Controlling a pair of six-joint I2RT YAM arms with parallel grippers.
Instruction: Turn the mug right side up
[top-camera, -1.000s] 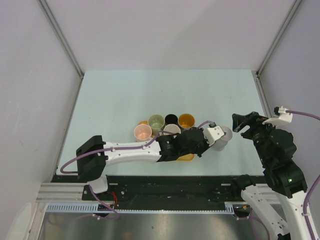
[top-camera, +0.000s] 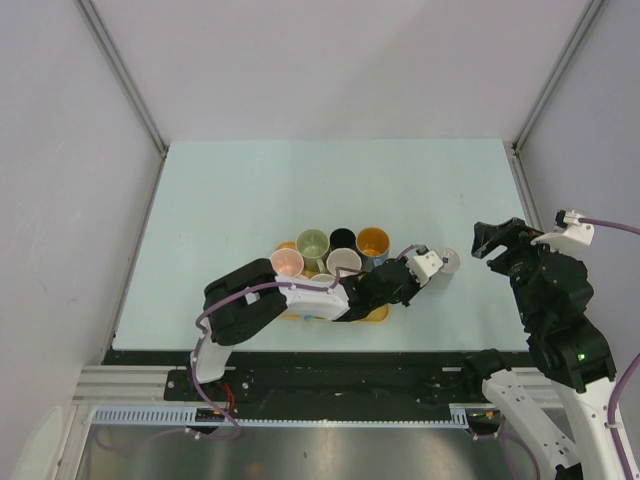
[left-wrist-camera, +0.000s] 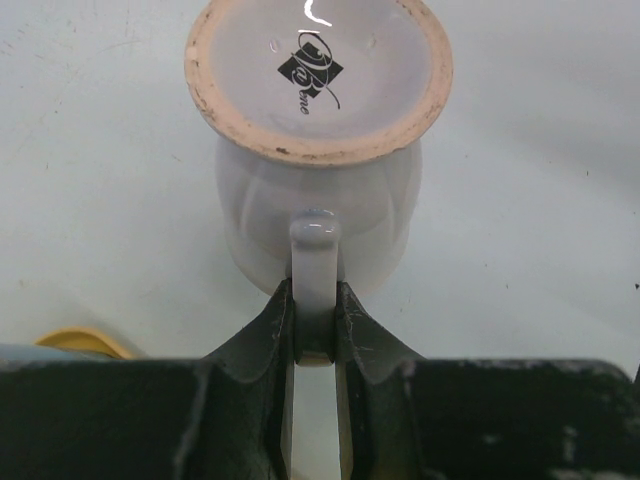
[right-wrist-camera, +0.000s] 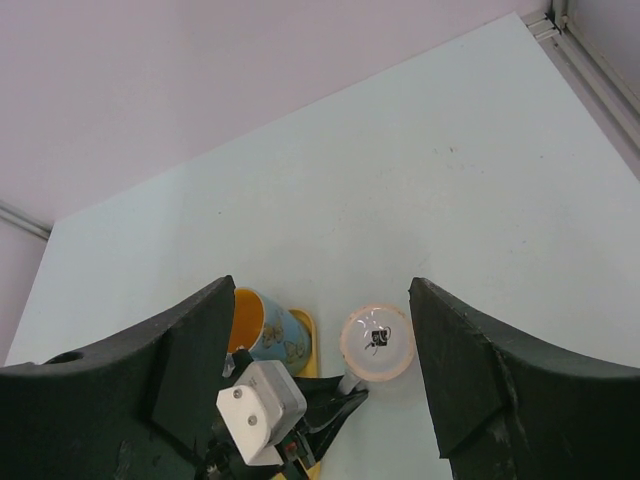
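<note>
A white mug (left-wrist-camera: 320, 190) stands upside down, its base with a printed logo facing up. My left gripper is shut on the mug's handle. In the top view the mug (top-camera: 448, 262) is right of the crowd of mugs, partly behind my left gripper (top-camera: 420, 270). My right gripper (top-camera: 495, 240) hangs open to the right of it, and in the right wrist view the mug (right-wrist-camera: 377, 342) shows between and beyond its open fingers.
A yellow tray (top-camera: 375, 312) holds several coloured mugs, among them an orange one (top-camera: 373, 238), just left of the held mug. The back and left of the white table (top-camera: 250, 190) are clear.
The left arm has shifted and bent, and the mug in its grip now sits slightly farther left and appears smaller from above. The right gripper has moved slightly.
</note>
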